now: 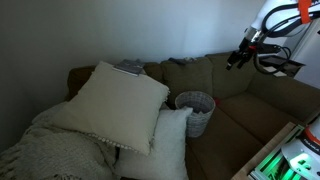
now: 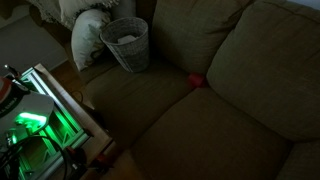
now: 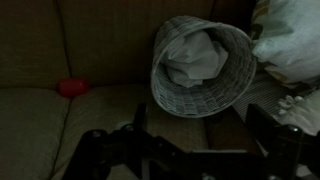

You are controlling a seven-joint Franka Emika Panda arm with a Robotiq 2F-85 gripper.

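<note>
Up in the air over the right part of the sofa, my gripper (image 1: 237, 62) points downward. In the wrist view its two dark fingers stand well apart, with nothing held between them. A grey woven basket (image 1: 197, 121) stands on the sofa seat beside the pillows. Crumpled white cloth (image 3: 195, 58) lies inside the basket, seen from above in the wrist view. A small red object (image 3: 72, 87) rests where the seat meets the backrest; exterior view 2 shows it in the seam between cushions.
Large white pillows (image 1: 115, 105) and a pale knitted blanket (image 1: 55, 150) fill the sofa's left side. The brown seat (image 2: 190, 135) is mostly clear around the red object. My arm's base stands on a frame at the sofa's front.
</note>
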